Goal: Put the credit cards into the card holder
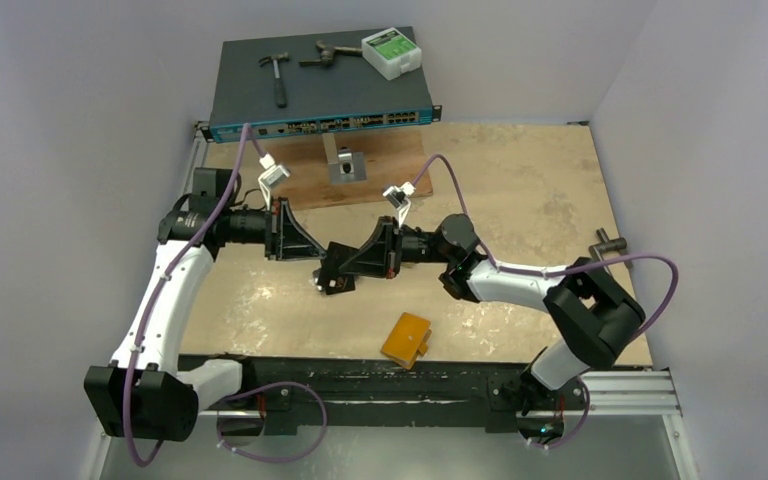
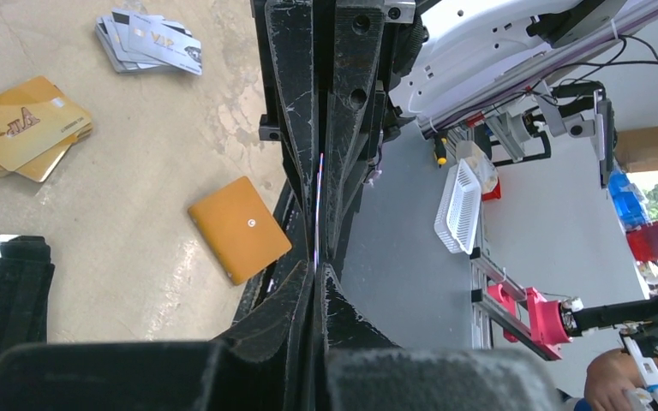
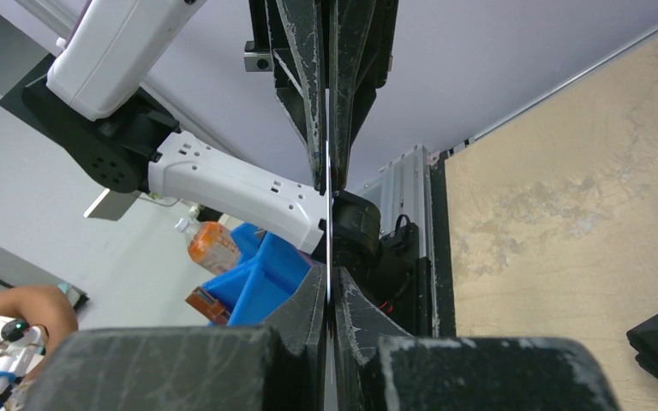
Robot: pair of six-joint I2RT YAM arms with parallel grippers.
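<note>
A dark card (image 1: 338,272) is held between the two grippers, and both wrist views show it edge-on as a thin line. My left gripper (image 1: 323,255) is shut at one side of the card. From the opposite side, my right gripper (image 1: 347,270) is shut on it too. The orange card holder (image 1: 406,338) lies on the table near its front edge. In the left wrist view, a stack of gold cards (image 2: 30,124) and a stack of silver cards (image 2: 146,43) lie to its left. A flat black item (image 2: 4,300), perhaps more cards, lies nearer.
At the back, a dark rack unit (image 1: 300,80) carries hammers and a white box (image 1: 392,52). Below it sits a wooden board (image 1: 290,170). A grey metal tool (image 1: 608,246) rests at the right edge. The table's back right is clear.
</note>
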